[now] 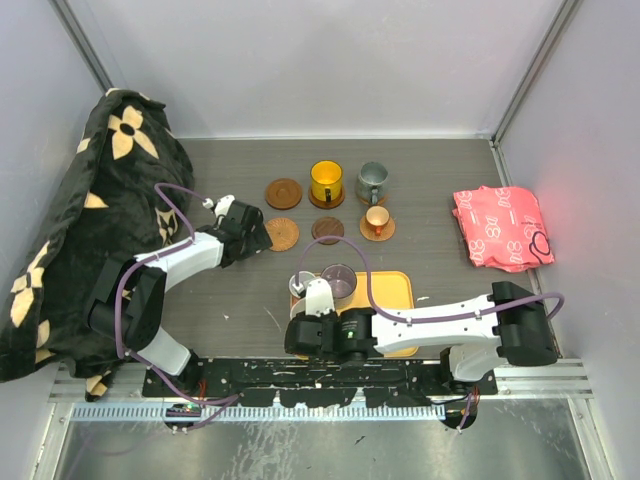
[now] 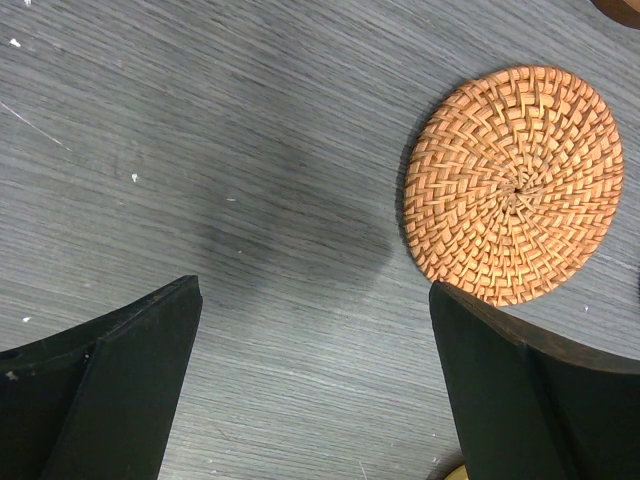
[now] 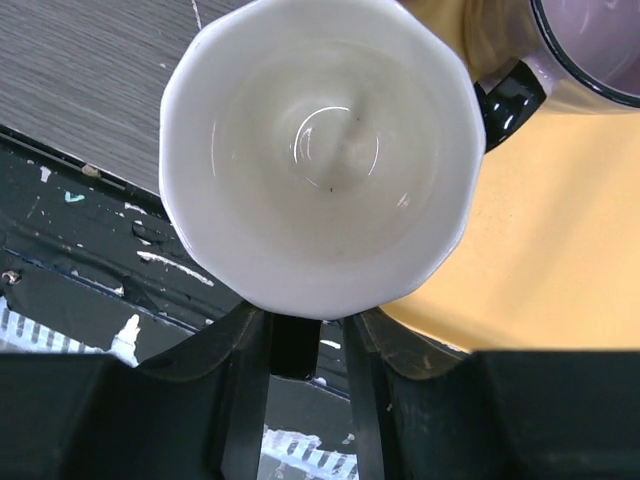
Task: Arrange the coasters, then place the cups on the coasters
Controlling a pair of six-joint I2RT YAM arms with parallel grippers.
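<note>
A white cup (image 3: 320, 160) fills the right wrist view, seen from above and empty. Its dark handle (image 3: 295, 345) stands between the fingers of my right gripper, with a small gap showing beside the right finger. From above, this gripper is over the tray's near left corner, its tips mostly hidden. A woven coaster (image 2: 513, 187) lies bare on the table; in the top view the same woven coaster (image 1: 282, 234) is just right of my left gripper. My left gripper hangs wide open over bare table. Two more bare coasters are brown (image 1: 284, 193) and dark brown (image 1: 328, 230).
The yellow tray (image 1: 394, 290) also holds a purple-tinted cup (image 1: 340, 280) and another white cup (image 1: 301, 284). A yellow mug (image 1: 326, 175), grey mug (image 1: 372, 178) and small tan cup (image 1: 377, 217) stand at the back on coasters. Red cloth (image 1: 503, 228) lies far right.
</note>
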